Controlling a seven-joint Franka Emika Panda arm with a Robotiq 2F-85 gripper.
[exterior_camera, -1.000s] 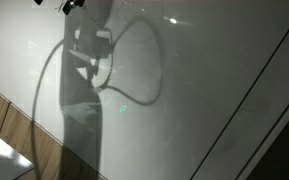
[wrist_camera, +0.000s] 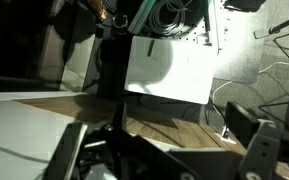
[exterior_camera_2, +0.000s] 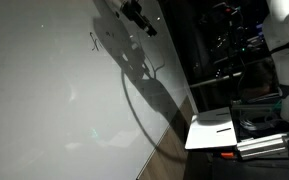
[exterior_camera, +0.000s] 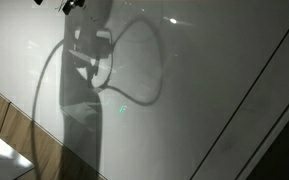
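Observation:
My gripper stands open in the wrist view, its two dark fingers [wrist_camera: 66, 148] wide apart at the lower left and lower right. Nothing shows between them. In exterior view 2 the gripper [exterior_camera_2: 138, 16] hangs near the top edge in front of a large white surface [exterior_camera_2: 44, 90]. Only a dark piece of it reaches into the top left of exterior view 1. A small green mark [exterior_camera: 123, 109] shows on the white surface, beside the arm's shadow [exterior_camera: 81, 120]. The wrist view has a white flat panel [wrist_camera: 171, 69] beyond the fingers.
A wood-coloured strip [exterior_camera: 29, 138] runs along the white surface's edge. Coiled cable [wrist_camera: 167, 18] lies above the panel in the wrist view, with loose wires on the dark floor. At the right of exterior view 2 stands white equipment [exterior_camera_2: 286, 60]. Much of the white surface is bare.

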